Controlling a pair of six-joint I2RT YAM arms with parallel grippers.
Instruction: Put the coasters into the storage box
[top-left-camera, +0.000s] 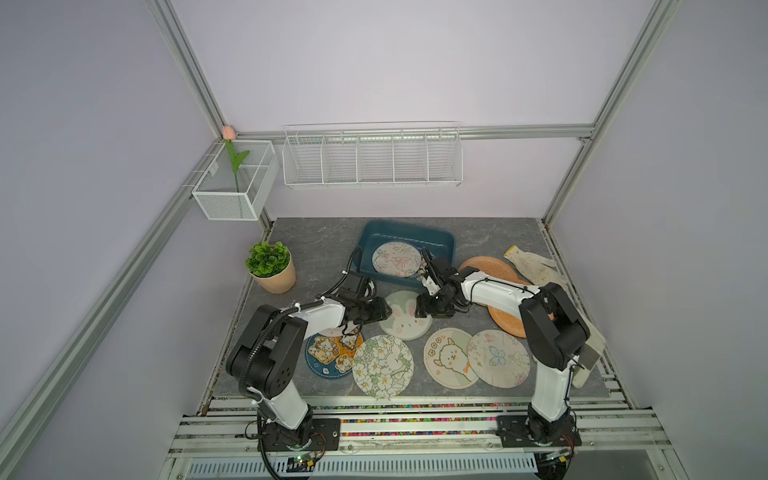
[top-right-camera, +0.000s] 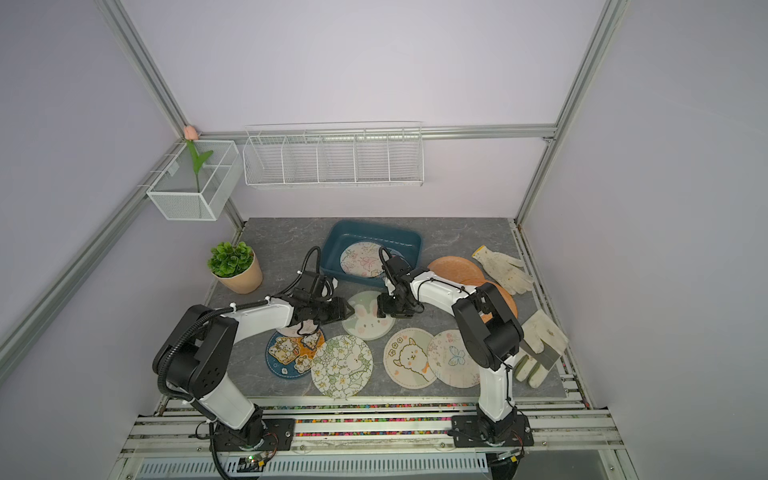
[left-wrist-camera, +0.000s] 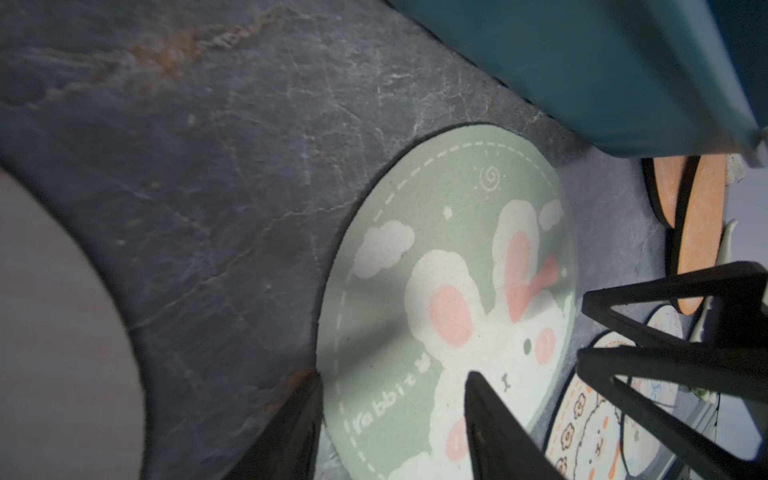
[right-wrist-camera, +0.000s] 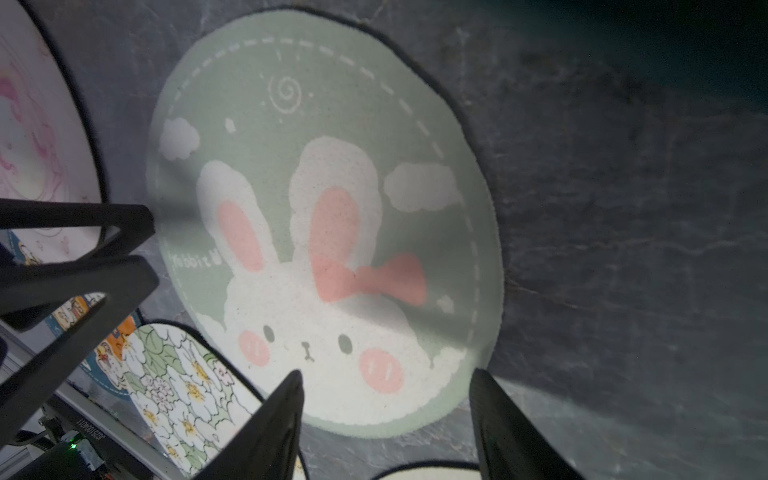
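Note:
The green rabbit coaster lies on the table in front of the blue storage box, which holds a pink-patterned coaster. My left gripper is low at the rabbit coaster's left edge, fingers apart. My right gripper is over its right side, open with nothing between its fingers. Along the front lie a flower coaster, an animal coaster, a butterfly coaster and a blue-rimmed coaster. A pale coaster lies left, partly under the left arm.
A potted plant stands at the left, with wood-coloured discs and gloves at the right. Wire baskets hang on the walls. The table is bare along its back edge on either side of the blue box.

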